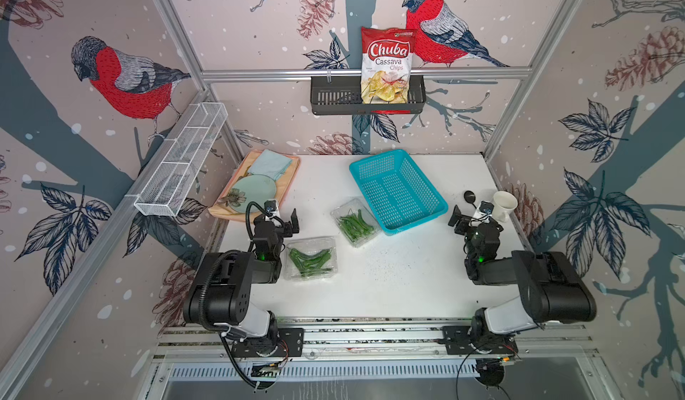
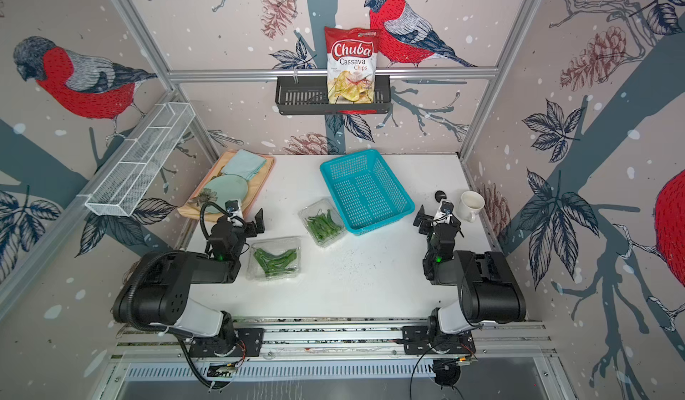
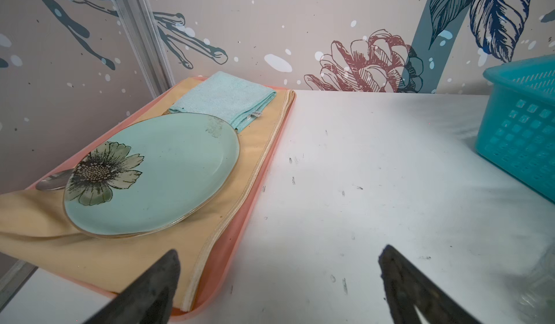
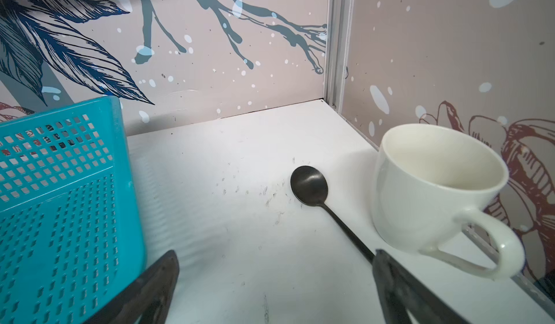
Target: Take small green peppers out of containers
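Note:
Green peppers [image 1: 311, 261] lie in a clear plastic container [image 1: 329, 243] just right of my left arm. Farther back, a second clear container [image 1: 364, 242] holds more green peppers [image 1: 354, 223] and stands close against the empty blue basket [image 1: 428, 213]. My left gripper is open and empty, above the table beside the tray. On the far right, my right gripper also stands open with nothing between its fingers, facing a dark spoon [image 4: 310, 186] and a white cup [image 4: 425, 191]. Both grippers are apart from the containers.
At the back left, a tray [image 3: 271, 150] carries a plate [image 3: 167, 168] and a folded cloth [image 3: 222, 97]. A wire rack [image 1: 181, 158] hangs on the left wall; a shelf with a chips bag [image 1: 387, 64] is at the back. The front middle of the table is clear.

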